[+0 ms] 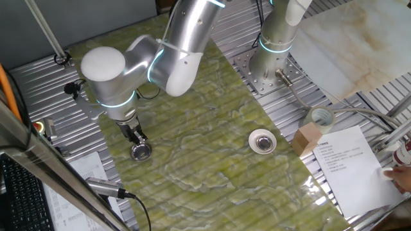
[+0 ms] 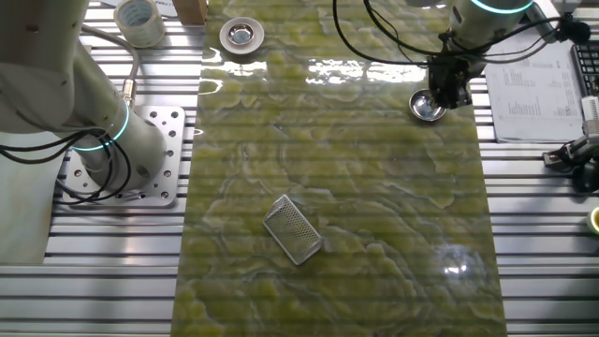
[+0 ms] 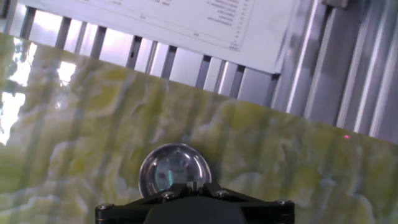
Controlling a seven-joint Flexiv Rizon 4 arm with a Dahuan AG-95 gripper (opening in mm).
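A small shiny metal bowl (image 1: 140, 152) sits on the green marbled mat (image 1: 192, 160), toward its left side in exterior view 1. My gripper (image 1: 140, 137) is low beside it, pointing down at its near-arm edge. In the wrist view the gripper appears shut, its tips together over the rim of the bowl (image 3: 174, 168); whether the rim is between them cannot be made out. A second metal bowl (image 1: 264, 142) rests in a white dish (image 1: 254, 149). Exterior view 2 also has a flat metal grater (image 2: 293, 229) lying on the mat.
A cardboard block (image 1: 306, 138), tape roll (image 1: 319, 117) and printed sheet (image 1: 350, 170) lie right of the mat, where a person's hand (image 1: 401, 178) reaches in. Left are a keyboard (image 1: 22, 192) and a cabled device (image 1: 106, 187). The mat between bowl and dish is clear.
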